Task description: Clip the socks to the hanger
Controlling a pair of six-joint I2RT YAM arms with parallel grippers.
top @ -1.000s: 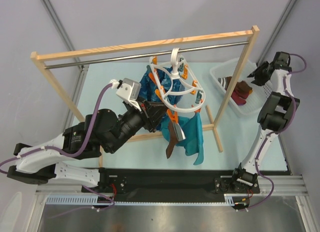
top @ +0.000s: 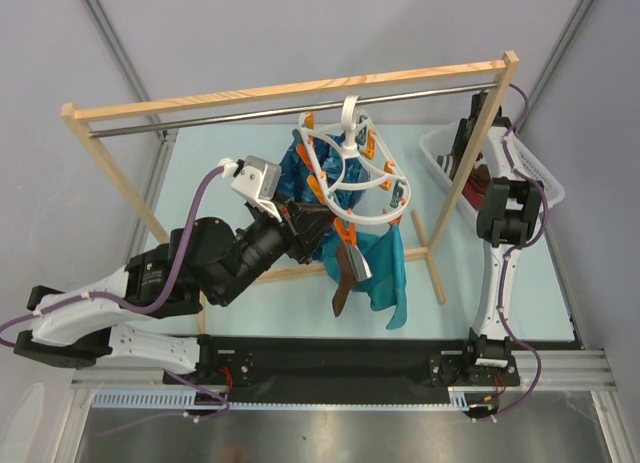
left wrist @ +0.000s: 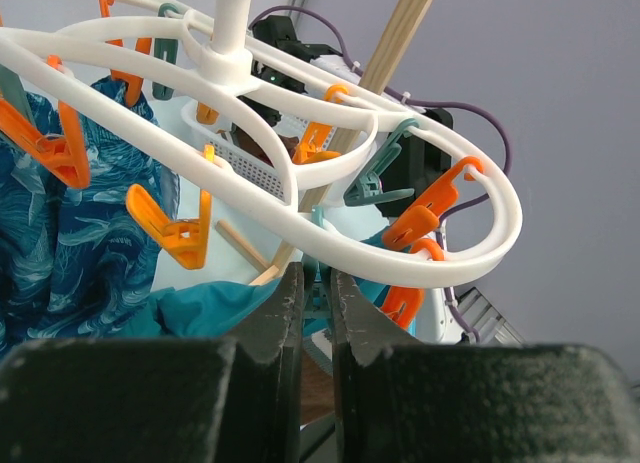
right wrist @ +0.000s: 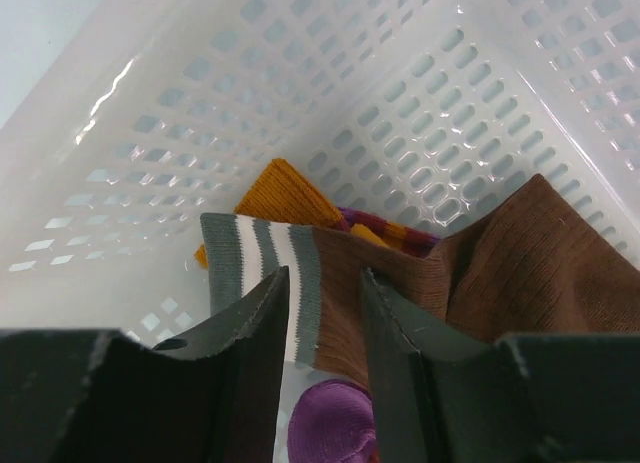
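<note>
The white round clip hanger hangs from the rail, blue and teal cloths and a brown sock below it. My left gripper is shut on a teal clip at the hanger's ring. My right gripper is part open, over socks in the white basket: a brown sock with grey and white stripes lies under its fingers, with yellow, purple and brown ones beside it. Whether it touches the striped one I cannot tell.
The wooden rack spans the table, its right post standing beside the basket. Orange and teal clips line the hanger. The front right of the table is clear.
My right arm has swung left over the basket, down to the striped sock. My left arm and the hanger have not visibly moved.
</note>
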